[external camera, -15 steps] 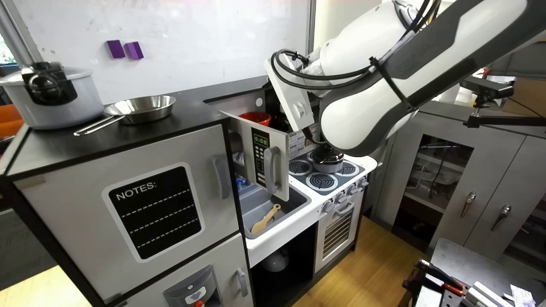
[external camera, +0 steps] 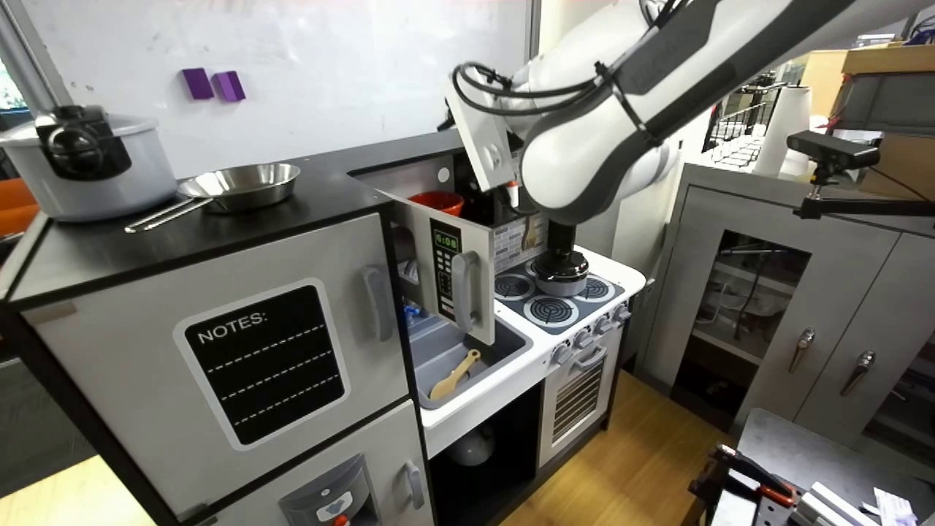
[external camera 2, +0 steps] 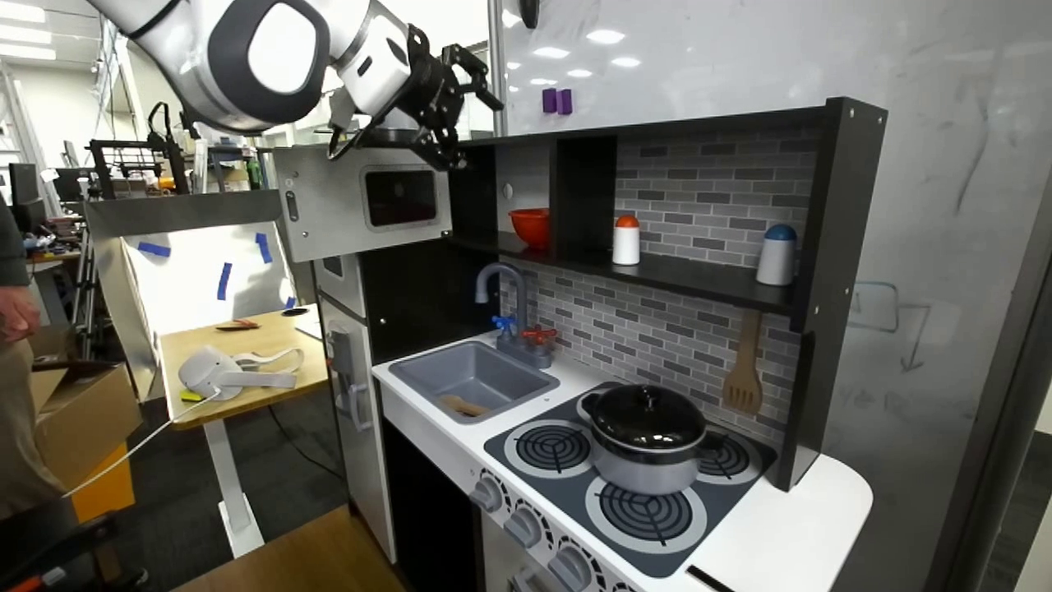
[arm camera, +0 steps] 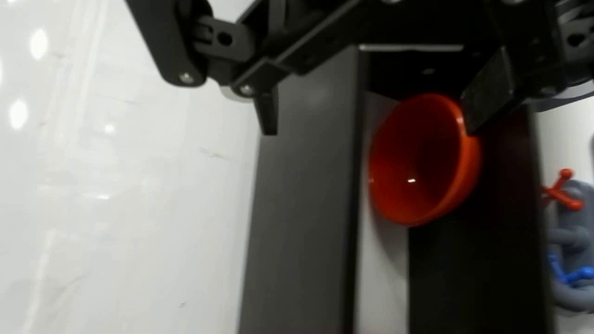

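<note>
With its two fingers spread wide and nothing held between them, my gripper is open in the wrist view. Beyond the fingers a red bowl (arm camera: 417,161) rests inside a dark shelf compartment, apparently not touched. Exterior view 2 has the gripper (external camera 2: 476,131) high at the left end of the shelf unit, near the swung-out microwave door (external camera 2: 296,212). The same bowl (external camera 2: 530,228) stands to the right of it, lower down on the shelf. From exterior view 1 the fingers are hidden behind the arm, while the bowl's rim (external camera: 437,202) shows above the microwave door (external camera: 447,263).
A black-lidded pot (external camera 2: 646,439) sits on the stovetop. White shakers with an orange top (external camera 2: 626,242) and a blue top (external camera 2: 777,256) stand on the shelf. A wooden utensil (external camera: 455,374) lies in the sink (external camera: 517,342). A metal pan (external camera: 254,185) occupies the counter top.
In exterior view 1 the arm has shifted up and slightly left, uncovering more of the stove pot's surroundings. The bowl and microwave door look unmoved.
</note>
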